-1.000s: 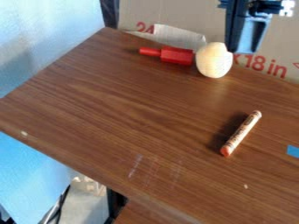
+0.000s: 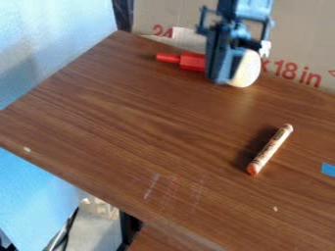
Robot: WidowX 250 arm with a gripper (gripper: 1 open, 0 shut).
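My gripper (image 2: 225,61) hangs over the back of the wooden table, in front of a pale rounded object (image 2: 246,71), which it partly hides. Whether its fingers are open or around something cannot be told. A red cylinder (image 2: 183,61) with a narrow handle lies just left of it, partly hidden behind the gripper. An orange-tipped crayon-like stick (image 2: 269,150) lies on the right part of the table.
A cardboard sheet (image 2: 301,39) stands behind the table. A small blue patch (image 2: 328,168) is at the right. The table's left and middle are clear; its left edge borders a light blue surface (image 2: 39,235).
My gripper has moved left and down from the upper right, now covering part of the pale object and the red cylinder's right end.
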